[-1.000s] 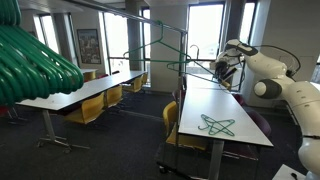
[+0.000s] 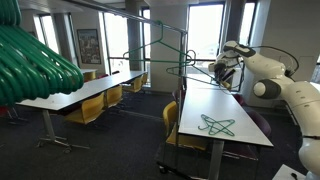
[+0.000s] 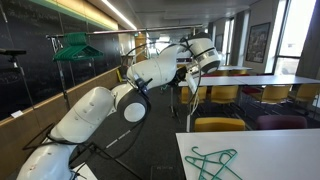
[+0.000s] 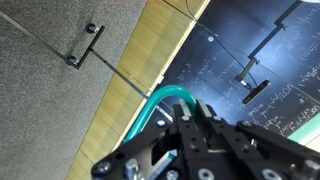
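Note:
A green hanger (image 4: 157, 97) shows in the wrist view. Its curved end runs in between the fingers of my gripper, which is shut on it. In exterior view 1 my gripper (image 2: 222, 74) is raised above the far end of the white table, right of the rack's upright. One green hanger (image 2: 158, 42) is by the rack's rail end, and many more green hangers (image 2: 45, 75) crowd the near left. The rack rail (image 2: 118, 11) runs across the upper left. How the held hanger stands against the rail is hard to tell.
Several crossed green hangers (image 3: 210, 163) lie on the white table (image 3: 270, 145). The rack's upright (image 2: 181, 100) stands before that table. Yellow and dark chairs (image 2: 170, 116) surround the tables. A blackboard (image 3: 30, 75) covers the wall by the rack. Open floor lies at the front left.

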